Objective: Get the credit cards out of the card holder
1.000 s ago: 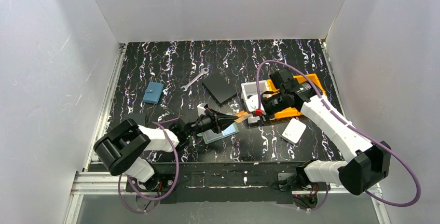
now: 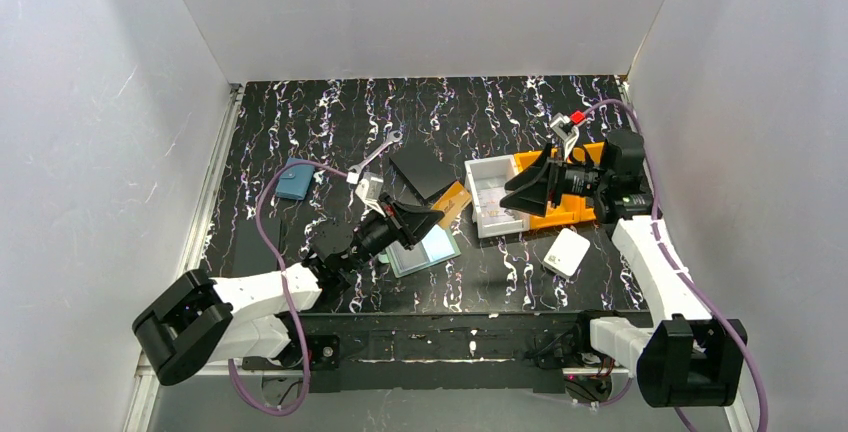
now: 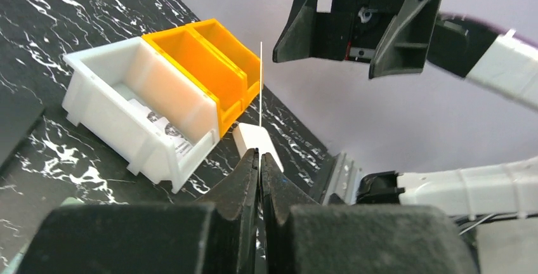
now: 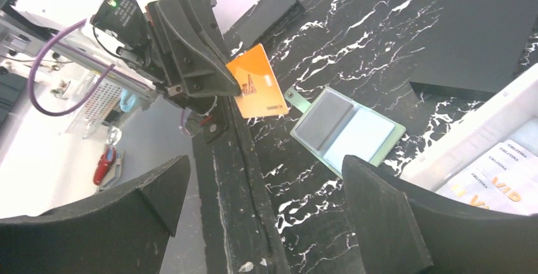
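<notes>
My left gripper (image 2: 436, 215) is shut on an orange card, held up over the mint-green card holder, which lies open on the table; in the left wrist view the card (image 3: 260, 84) shows edge-on between the fingertips. My right gripper (image 2: 522, 182) is open and empty, raised above the two bins. White cards printed "VIP" (image 4: 498, 176) lie in the white bin (image 2: 478, 222).
An orange bin (image 3: 190, 52) adjoins the white one. A black slab (image 2: 420, 167), a wrench (image 2: 375, 152), a blue wallet (image 2: 295, 180) and a dark block (image 4: 266, 17) lie around. A white box (image 2: 566, 252) sits at front right.
My right gripper has pulled back from the orange card to the right and is open. The left gripper with the card has shifted slightly up the view.
</notes>
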